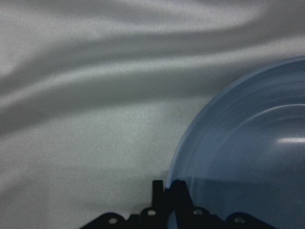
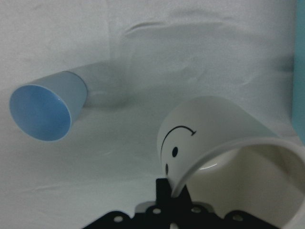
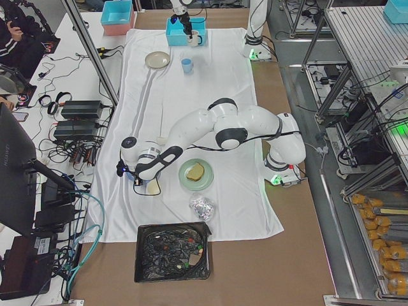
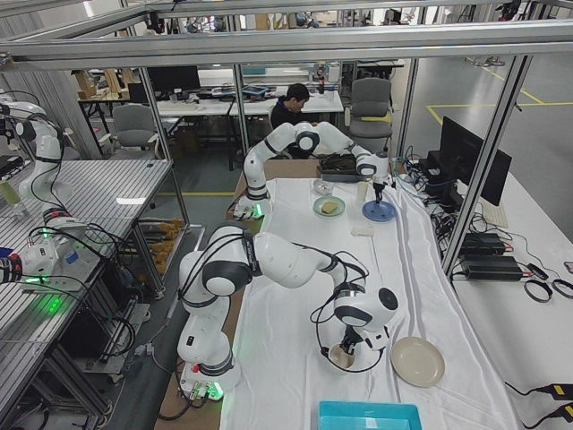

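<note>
My left gripper is shut on the rim of a blue plate (image 1: 243,148), at the table's far end in the camera right view. My right gripper is shut on the rim of a white mug (image 2: 205,124) with a printed face. In the camera left view the mug (image 3: 194,39) is in front of or over a light-blue bin (image 3: 175,38); which is unclear. A small blue cup (image 2: 47,109) stands apart from it. A beige plate (image 4: 417,363) lies nearby on the white cloth.
A green plate (image 3: 191,185) with a yellow item, a crinkled clear packet (image 3: 203,207) and a black tray (image 3: 172,274) are near the left arm. The cloth's middle is fairly clear. A monitor and cables line one side.
</note>
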